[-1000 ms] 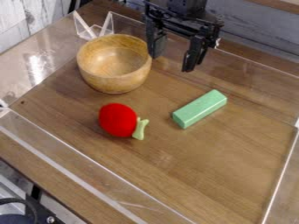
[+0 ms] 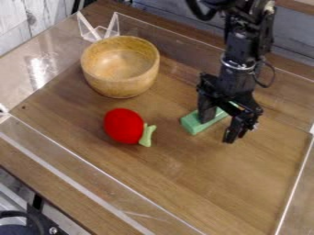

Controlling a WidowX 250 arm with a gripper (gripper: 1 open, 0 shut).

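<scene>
My black gripper (image 2: 230,123) is lowered at the centre right, open, around a light green bar (image 2: 196,122) that lies on the wooden table. Part of the bar is hidden behind the gripper; whether the fingers touch it I cannot tell. A red object (image 2: 125,125) with a small green tip lies to the left, apart from the gripper.
A tan bowl (image 2: 120,88) stands at the upper left, with a clear plastic piece (image 2: 98,27) behind it. The wooden table (image 2: 147,184) is clear at the front and right. Its edges show at left and back.
The gripper has come down and forward from the back of the table to the green bar. The bowl, red object and bar appear in the same places.
</scene>
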